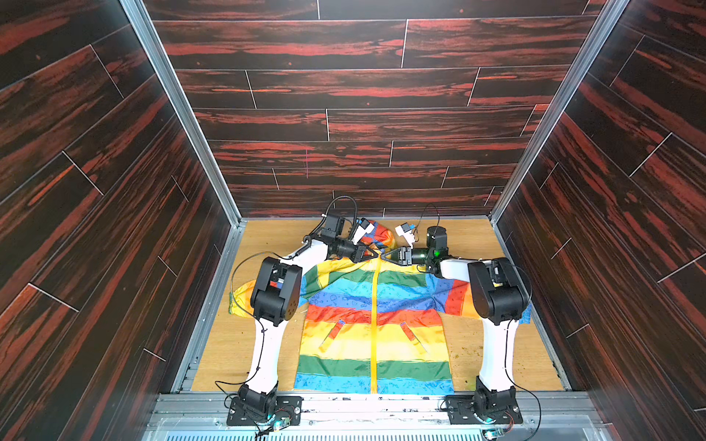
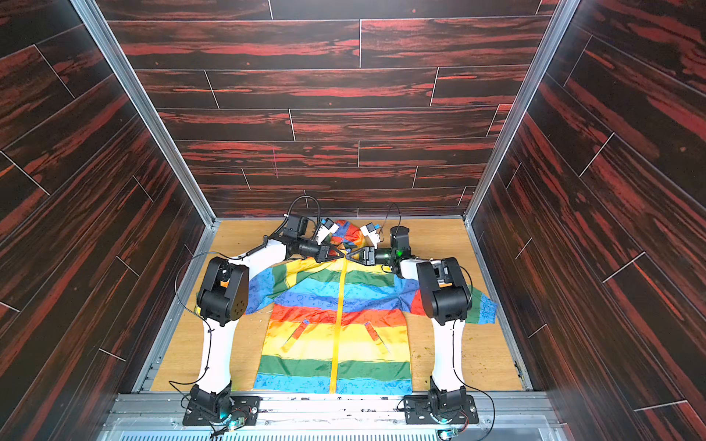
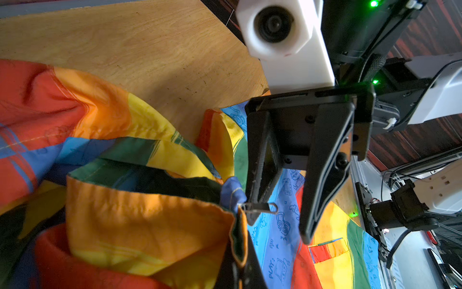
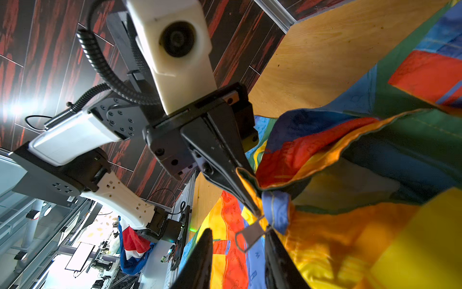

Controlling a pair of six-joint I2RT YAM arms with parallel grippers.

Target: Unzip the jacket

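The striped rainbow jacket (image 1: 345, 336) lies spread on the table, its orange zipper line (image 1: 374, 330) running down the middle. At the collar, my left gripper is shut on the orange-edged fabric just beside the top of the zipper. A metal zipper pull (image 4: 251, 234) sticks out there, next to a blue fabric tab (image 4: 276, 210). My right gripper stands part open, with the pull in the gap between its fingertips; whether either finger touches it, I cannot tell.
The hood (image 1: 378, 233) lies bunched behind the two grippers, which nearly meet over the collar. Sleeves spread to both sides beneath the arms. Bare wooden table (image 1: 275, 235) shows at the back left and along the sides.
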